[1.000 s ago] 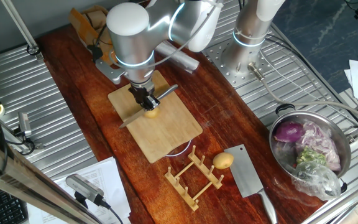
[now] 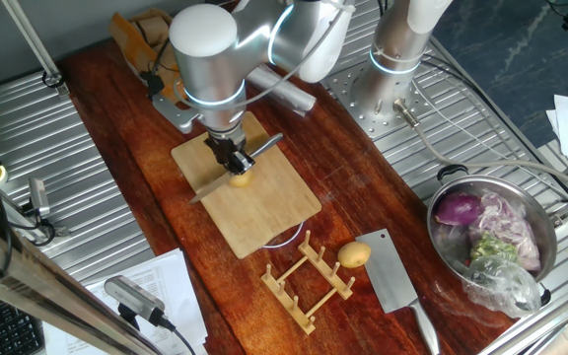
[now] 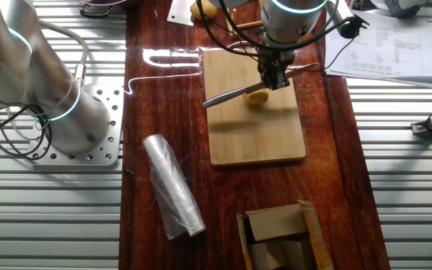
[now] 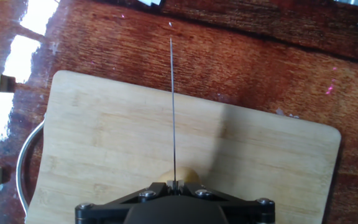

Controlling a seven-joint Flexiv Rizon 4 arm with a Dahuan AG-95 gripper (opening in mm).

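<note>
My gripper (image 2: 233, 164) is shut on a knife, whose thin blade (image 4: 173, 112) points straight ahead in the wrist view, edge-on. In exterior view 2 the knife's grey handle (image 3: 224, 97) sticks out on one side of the fingers. A yellow potato (image 3: 256, 97) rests on the wooden cutting board (image 2: 279, 208), just under the knife. The gripper hides part of the potato in the wrist view, and whether the blade touches it I cannot tell.
Beyond the board lie a wooden peg rack (image 2: 309, 286), a second potato (image 2: 354, 254) and a cleaver (image 2: 390, 276). A steel pot (image 2: 540, 212) with vegetables stands at the right. A plastic roll (image 3: 174, 184) and a cardboard box (image 3: 311, 225) occupy the other end.
</note>
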